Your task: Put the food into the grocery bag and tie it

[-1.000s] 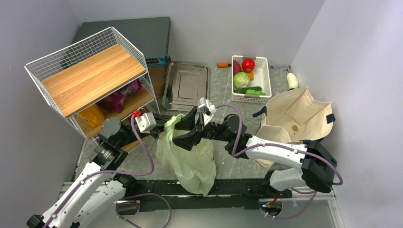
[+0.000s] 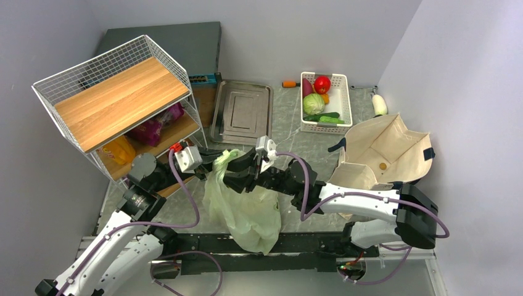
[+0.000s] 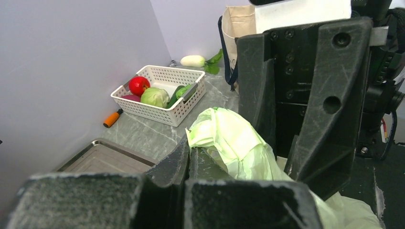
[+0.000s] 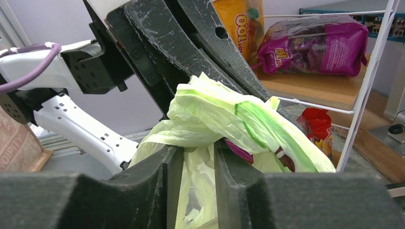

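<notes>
The pale green plastic bag (image 2: 243, 206) hangs bunched by its top over the front edge of the worktop. My left gripper (image 2: 218, 156) is shut on the bag's gathered top, and in the left wrist view a fold of bag (image 3: 222, 138) drapes over its fingertips. From the right, my right gripper (image 2: 229, 173) reaches to the bag just below that hold. Its fingers are part open, with a narrow gap filled by bag plastic in the right wrist view. A bit of purple (image 4: 240, 151) shows by the bag's folds there; the bag's contents are otherwise hidden.
At left stands a wire shelf (image 2: 117, 102) with snack packs, close to my left arm. A metal tray (image 2: 242, 111), a white basket (image 2: 346, 102) of vegetables and a beige fabric bag (image 2: 391, 151) lie further back. Grey worktop shows between tray and basket, with a small orange item lying on it at the back.
The right gripper's fingers have drawn closer together around the bag below the left gripper, and its wrist has shifted slightly. The left arm and the bag have hardly moved.
</notes>
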